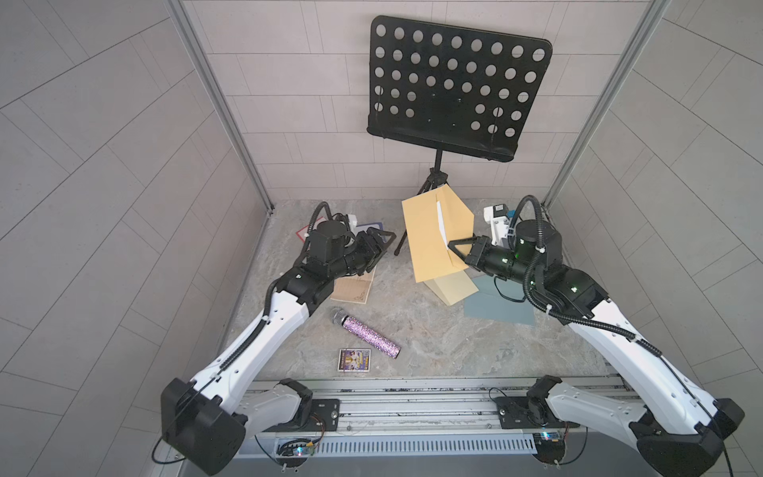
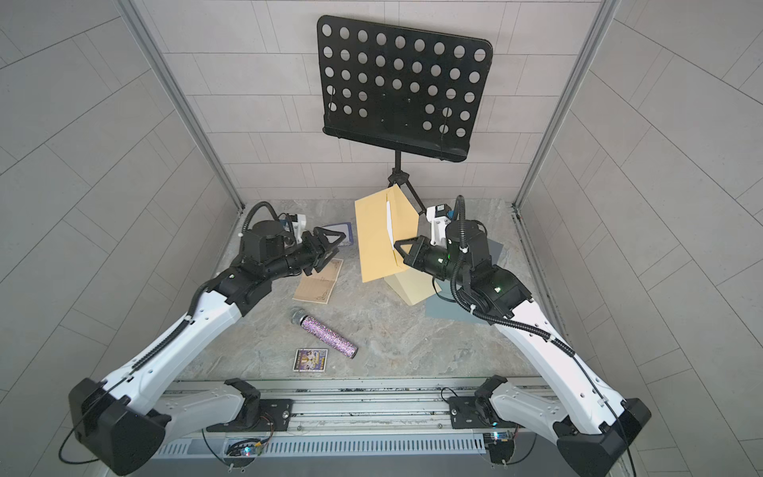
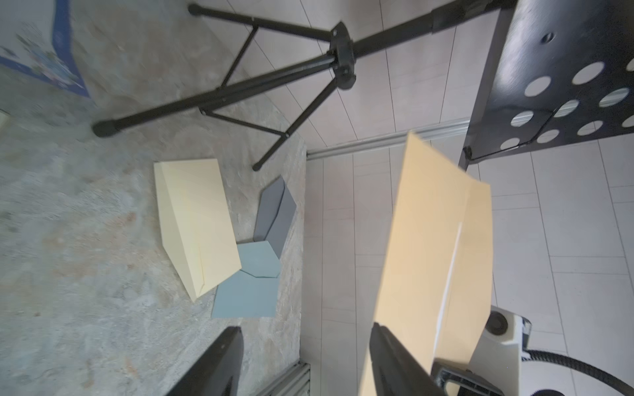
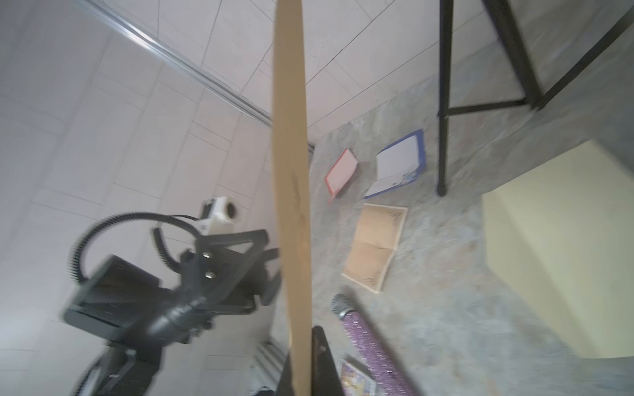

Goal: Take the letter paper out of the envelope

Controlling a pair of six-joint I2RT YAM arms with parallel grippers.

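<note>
A tan envelope (image 1: 421,246) is held up off the floor, its folded flap standing partly open. My right gripper is shut on its edge, and in the right wrist view the envelope appears edge-on as a narrow strip. Along its opening shows a thin white edge of letter paper (image 2: 390,222), most of the sheet hidden inside. To the envelope's left, clear of it, my left gripper stands open with nothing between its fingers. In the left wrist view the envelope rises just beyond the right finger (image 3: 389,353).
A cream envelope (image 3: 201,221) stands on the floor below, with a blue-grey envelope (image 1: 499,303) to its right. A music stand (image 1: 457,87) rises behind. Cards, a purple glitter microphone (image 1: 370,335) and a small picture card (image 1: 353,360) lie left of centre. The front-middle floor is clear.
</note>
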